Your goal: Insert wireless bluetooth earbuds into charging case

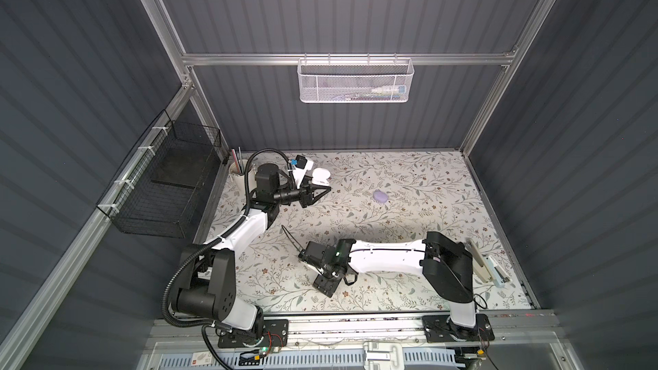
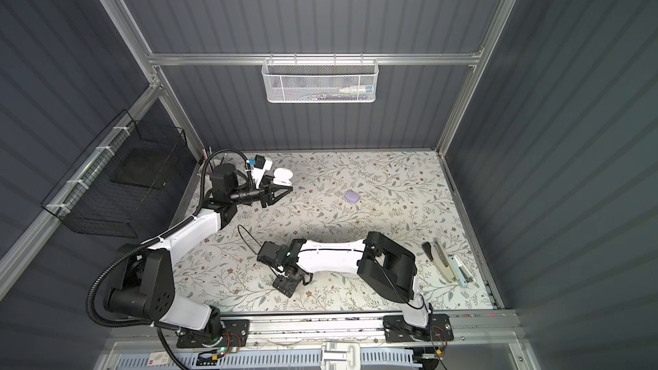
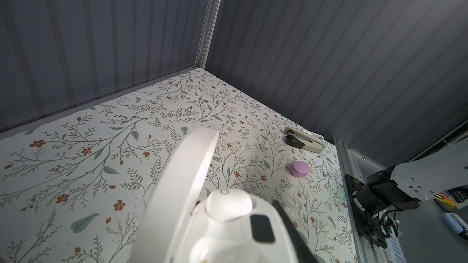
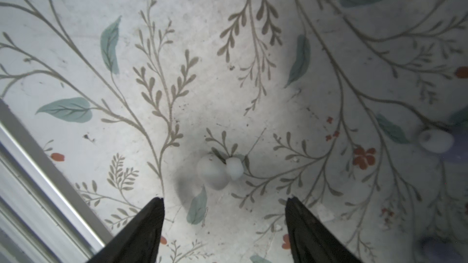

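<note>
My left gripper (image 1: 322,190) is shut on the white charging case (image 1: 320,176), held up at the table's left rear. In the left wrist view the case (image 3: 234,229) has its lid raised, a rounded white bulge inside and a dark slot beside it; whether the bulge is an earbud, I cannot tell. Over the front of the table, pointing down, my right gripper is open, with nothing between its fingers. A white earbud (image 4: 214,171) lies on the cloth just ahead of those fingertips. Another small white piece (image 4: 436,141), blurred, rests by a purple object at the right edge.
A lilac object (image 1: 380,196) sits alone on the table's middle rear. At the front right lie a beige tool (image 2: 442,260) and a pale blue one (image 2: 460,272). A pen cup (image 1: 240,176) stands behind the left arm. Much of the right rear is bare.
</note>
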